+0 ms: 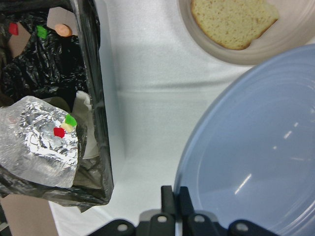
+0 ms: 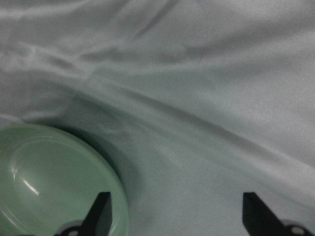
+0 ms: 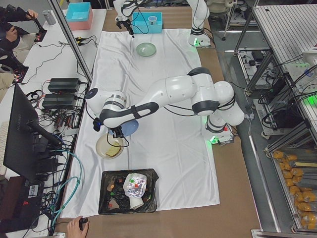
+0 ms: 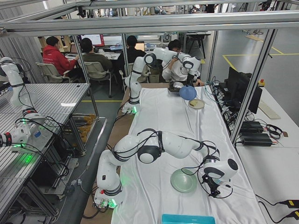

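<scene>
My left gripper is shut on the rim of a blue plate (image 1: 251, 142), which it holds up over the white cloth. Beside it lies a beige plate (image 3: 102, 148) with a slice of bread (image 1: 229, 19) on it. The black-lined bin (image 1: 101, 123) holds crumpled foil (image 1: 29, 147) with small coloured bits, paper and scraps. In the right wrist view, my right gripper stands open over the cloth, just right of a green plate (image 2: 54, 177), with nothing between its fingers.
A turquoise bin (image 4: 188, 218) stands by the right arm. A monitor (image 3: 17, 134) and cables run along one side of the table. The middle of the cloth (image 4: 163, 112) between the two arms is clear.
</scene>
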